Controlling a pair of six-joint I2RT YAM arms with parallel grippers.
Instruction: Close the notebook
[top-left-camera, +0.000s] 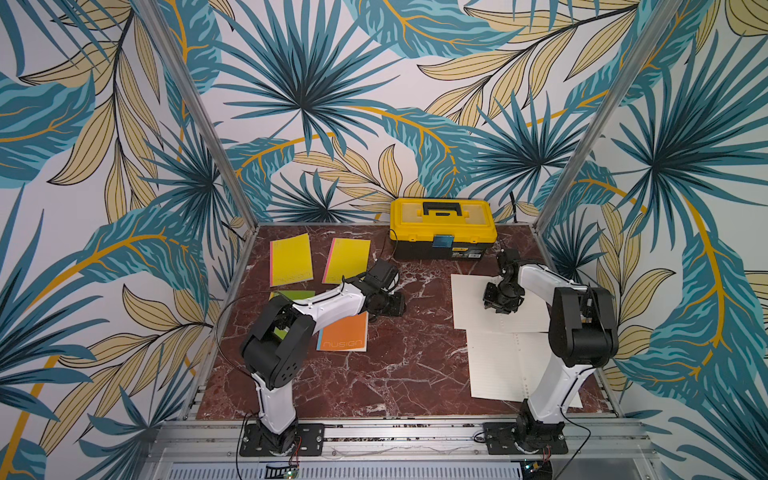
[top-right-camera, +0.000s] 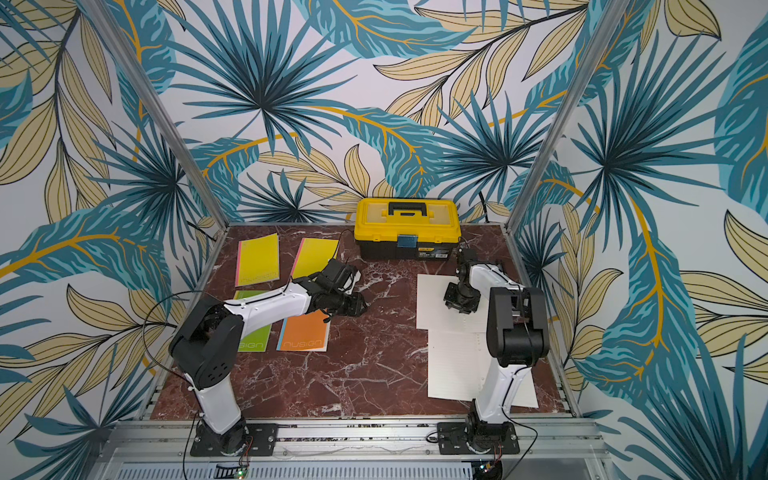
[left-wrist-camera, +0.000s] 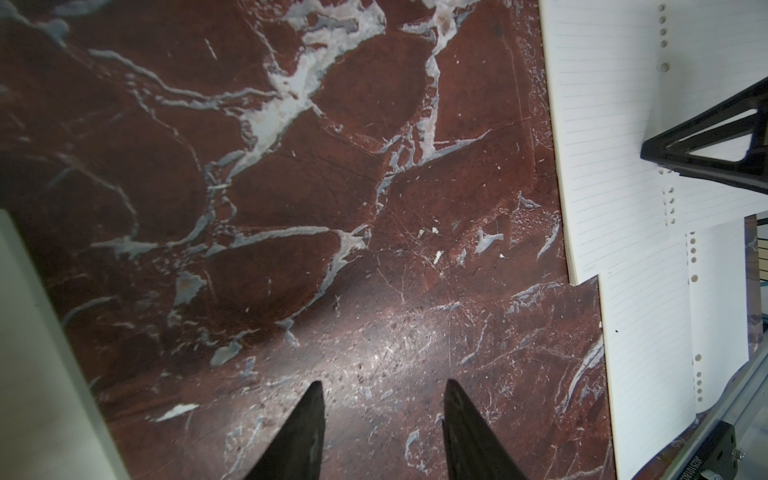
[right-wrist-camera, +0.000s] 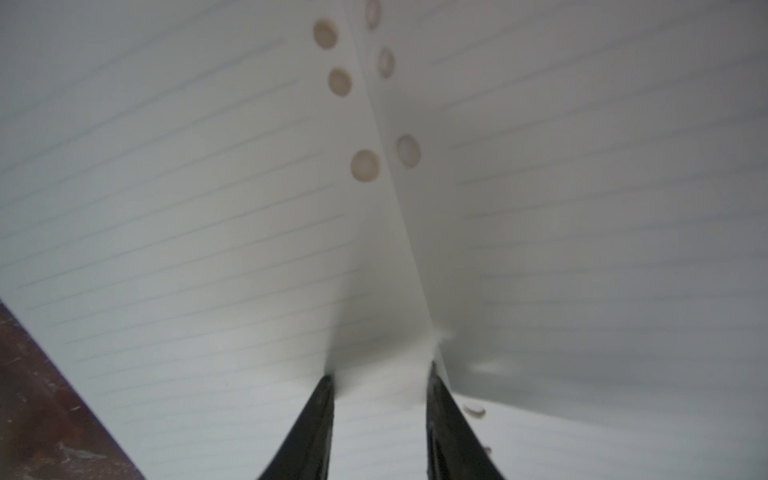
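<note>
Two open lined notebooks lie at the table's right. The far notebook (top-left-camera: 472, 296) overlaps the near notebook (top-left-camera: 496, 360) at its edge. Low over the far notebook's fold, my right gripper stands part open, its two fingers (right-wrist-camera: 308, 428) apart. Pages spread on both sides of the punched-hole fold in the right wrist view; whether a sheet touches the right fingertip cannot be made out. My left gripper is part open above bare marble, left of the notebooks, with nothing between its fingers.
Closed yellow notebooks (top-left-camera: 291, 260), a green one (top-right-camera: 254, 340) and an orange one (top-left-camera: 342, 334) lie on the left, partly under the left arm. A yellow and black toolbox (top-left-camera: 444, 228) stands at the back. The table's middle is free.
</note>
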